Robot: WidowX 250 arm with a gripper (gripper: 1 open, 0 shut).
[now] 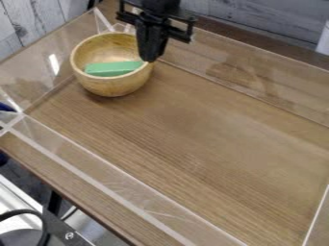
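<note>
A light wooden bowl (118, 82) sits on the table at the upper left, with a green block (113, 68) inside it. My black gripper (149, 50) hangs at the bowl's right rim, reaching down from the top of the view. Its fingers look close together, with nothing visible between them. Whether it touches the rim I cannot tell.
The wooden table (206, 144) is bare across the middle and right. Clear plastic walls run along its left and front edges. Dark cables (52, 226) lie beyond the lower left edge.
</note>
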